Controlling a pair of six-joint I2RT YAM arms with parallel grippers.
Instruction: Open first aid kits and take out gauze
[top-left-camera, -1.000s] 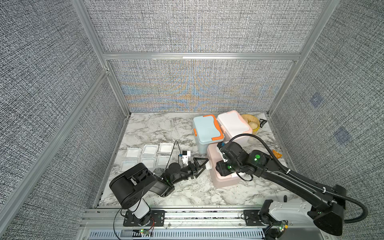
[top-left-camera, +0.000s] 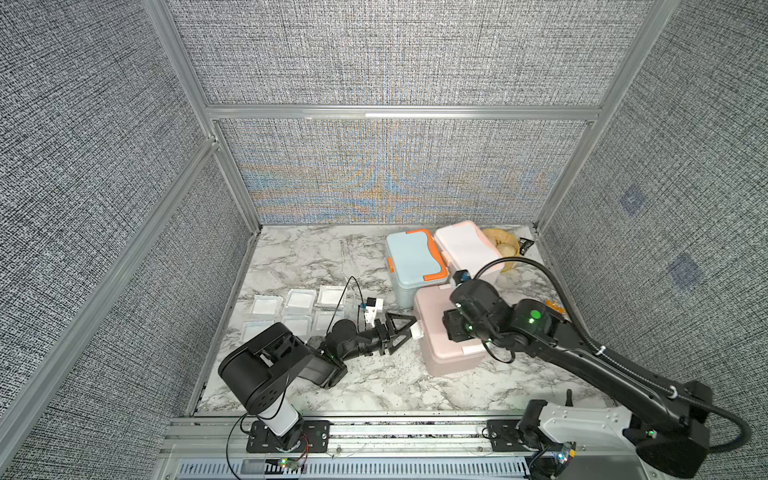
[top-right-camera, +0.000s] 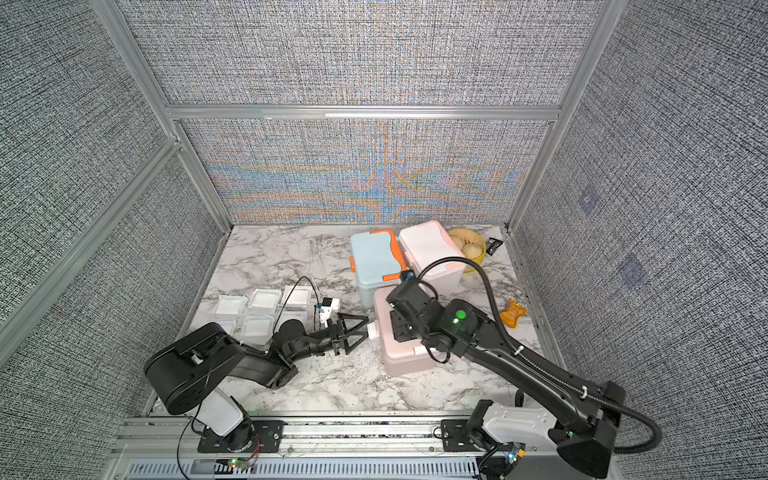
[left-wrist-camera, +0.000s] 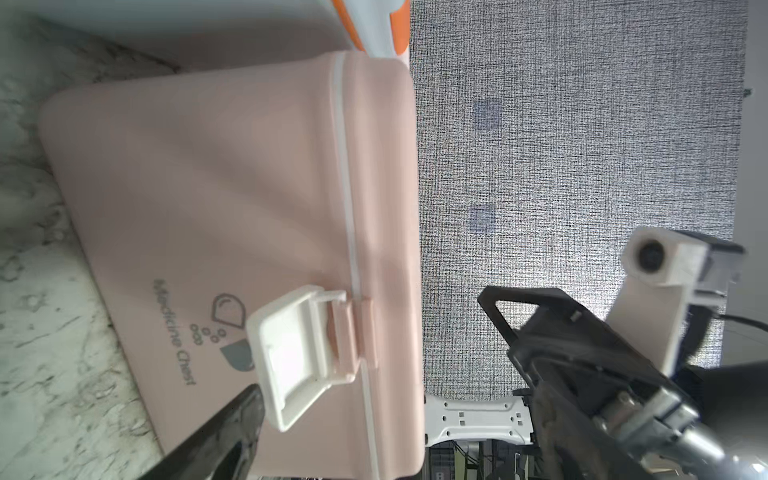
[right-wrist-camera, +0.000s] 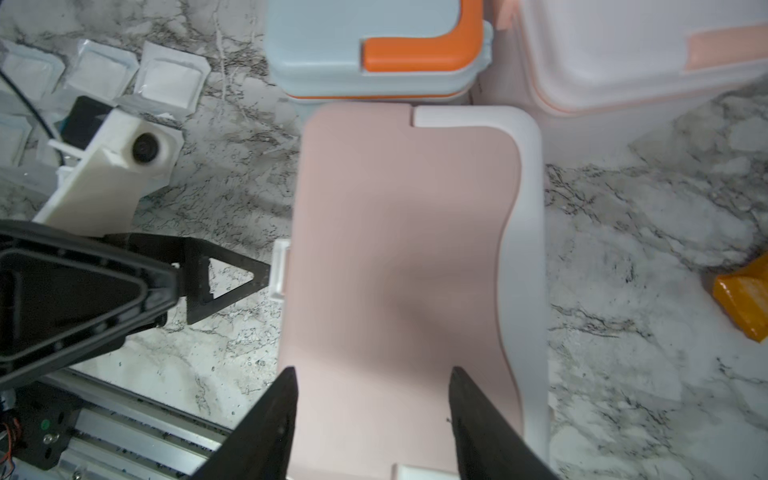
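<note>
The pink medicine kit (right-wrist-camera: 400, 240) stands with its lid closed, a white handle (right-wrist-camera: 524, 336) lying along one side of the lid. On its front, in the left wrist view, the white latch (left-wrist-camera: 289, 352) sticks outward from the seam beside the "Medicine Chest" print. My left gripper (top-left-camera: 412, 326) is at that front side, open, one finger (left-wrist-camera: 220, 436) close to the latch; contact is unclear. Over the lid, my right gripper points down with its fingers apart and nothing visible between them. No gauze shows; the kit's inside is hidden.
A blue kit with an orange handle (top-left-camera: 432, 254) and a white-pink kit (top-left-camera: 468, 246) stand closed behind the pink one. Several white trays (top-left-camera: 300, 301) lie at left. An orange packet (top-right-camera: 512, 313) and a yellow basket (top-right-camera: 477, 236) are at right.
Compared with about a second ago, my right gripper is a little farther right, over the kit's lid. One second ago both grippers stood near their present places. The kits look unmoved.
</note>
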